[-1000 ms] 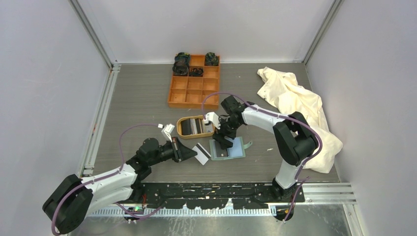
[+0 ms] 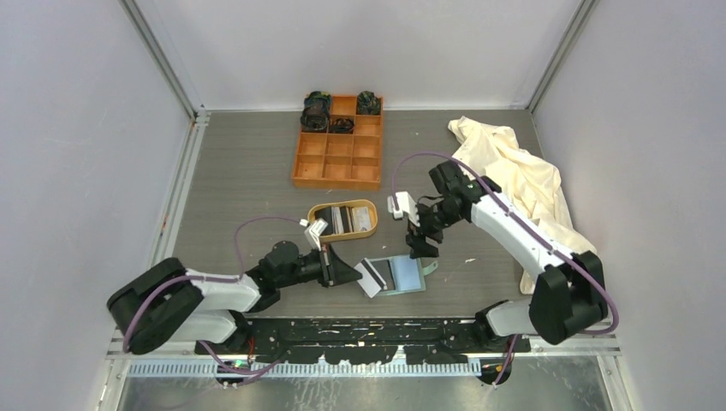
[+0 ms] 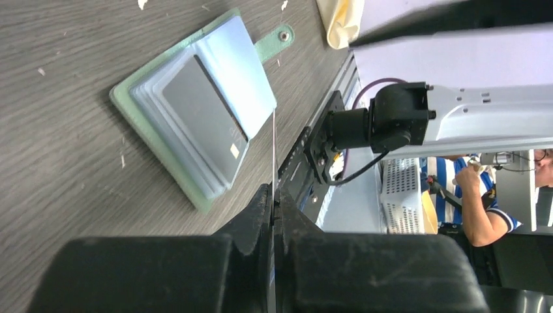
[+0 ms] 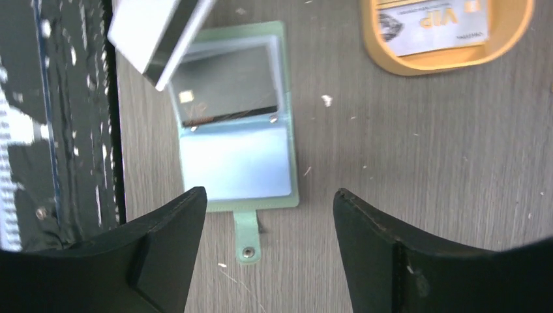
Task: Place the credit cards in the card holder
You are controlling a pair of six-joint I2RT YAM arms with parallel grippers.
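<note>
A white card with a black stripe (image 4: pixel 186 29) is pinched in my left gripper (image 2: pixel 357 275), which is shut on it. Edge-on, that card shows as a thin upright line (image 3: pixel 274 150) in the left wrist view. The open green card holder (image 2: pixel 407 273) lies on the table, its clear sleeves spread. A grey card (image 3: pixel 202 114) sits in a sleeve on one side; the other side (image 4: pixel 236 163) is pale blue. In the top view the held card overlaps the holder's left edge; contact cannot be told. Just beyond the holder's upper right, my right gripper is open and empty.
A tan oval tray (image 2: pixel 374 224) with several cards stands behind the holder. Farther back is an orange compartment box (image 2: pixel 339 183) with dark items. Cream cloth (image 2: pixel 514 175) covers the right side. Bare table lies right of the holder.
My left arm has moved right, carrying the card over the holder's left edge. The right gripper has left the holder toward the right. Earlier, the holder shifted slightly toward the front.
</note>
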